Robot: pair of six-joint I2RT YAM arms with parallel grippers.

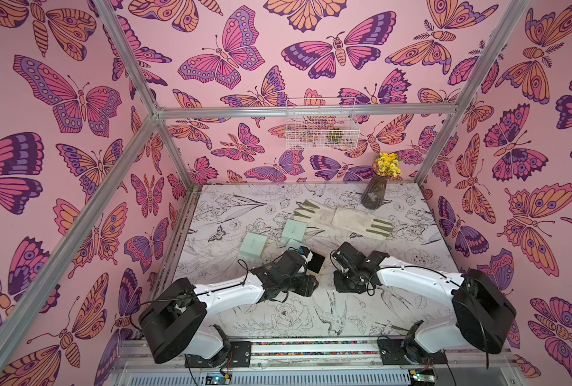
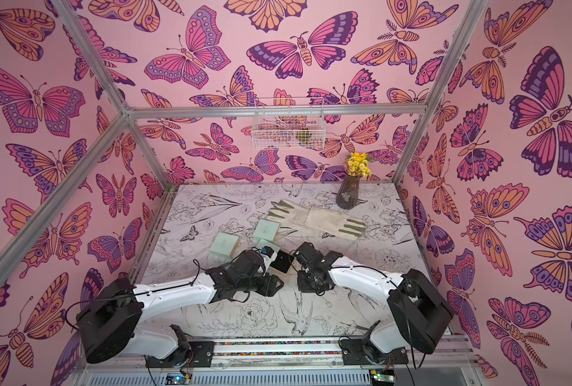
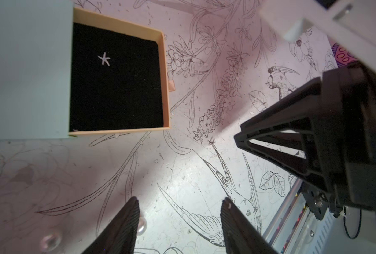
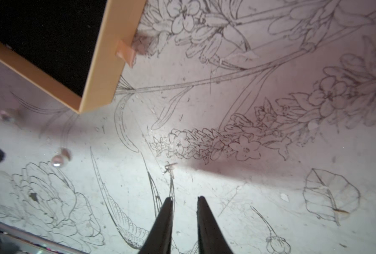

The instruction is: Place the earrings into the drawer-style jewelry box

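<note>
The pale green jewelry box has its drawer pulled out. The tan-rimmed drawer is lined in black, and a small white star-shaped piece lies inside; the top right view shows its black lining between the arms. Two pearl-like earrings lie apart on the table outside the drawer: one earring by a left fingertip, the other earring farther left. My left gripper is open and empty, beyond the drawer's near side. Partly open with a narrow empty gap, my right gripper hovers right of the drawer.
Two more pale green boxes stand behind the left arm. Farther back lie light gloves and a dark vase with yellow flowers. The patterned table in front of the drawer is mostly clear. Both grippers are close together.
</note>
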